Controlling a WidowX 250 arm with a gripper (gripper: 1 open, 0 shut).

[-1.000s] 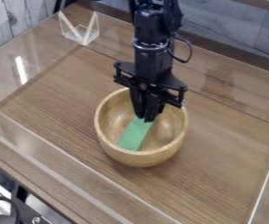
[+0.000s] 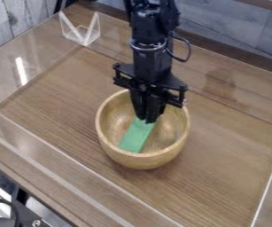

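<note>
A wooden bowl sits near the middle of the table, with a flat green object lying inside it. The dark robot arm reaches down from the top, and its gripper hangs over the bowl's back part, above the upper end of the green object. Whether the fingers are open or shut, or touch the green object, is hard to tell at this size.
The wooden table is clear to the left and right of the bowl. A clear plastic V-shaped stand sits at the back left, and a dark cable lies at the front left corner.
The gripper and arm have shifted slightly over the bowl. The bowl and green object look almost unmoved.
</note>
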